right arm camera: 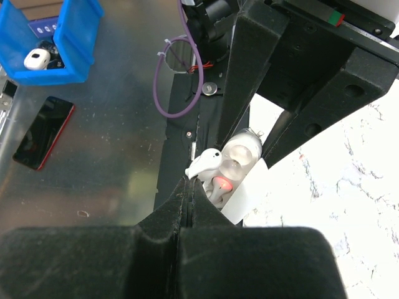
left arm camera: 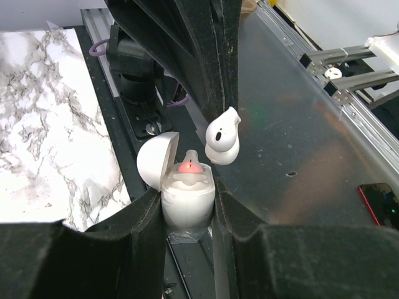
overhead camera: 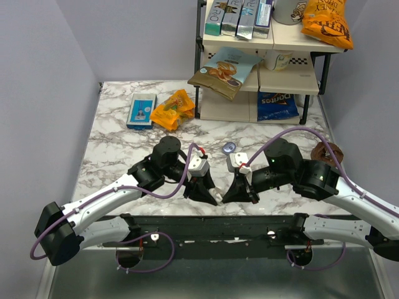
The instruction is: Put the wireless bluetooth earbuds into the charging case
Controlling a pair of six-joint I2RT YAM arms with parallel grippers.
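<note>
In the left wrist view, the white charging case [left arm camera: 188,199] is held upright between the fingers of my left gripper [overhead camera: 214,197], which is shut on it. Its lid [left arm camera: 157,159] stands open. A pink spot and a small upright piece show in the case's mouth; whether that is a seated earbud is unclear. My right gripper is shut, with a white earbud [left arm camera: 222,138] at its fingertips. The earbud hangs beside the case's mouth, outside it. From the right wrist, the earbud [right arm camera: 206,163] overlaps the edge of the open case [right arm camera: 242,149], so contact is uncertain.
Both arms meet above the table's front edge. A small grey-blue round item [overhead camera: 229,147] lies behind them on the marble table [overhead camera: 118,168]. The shelf [overhead camera: 234,106] with snacks stands at the back. A phone [right arm camera: 43,132] and a blue bin [right arm camera: 75,68] appear off the table.
</note>
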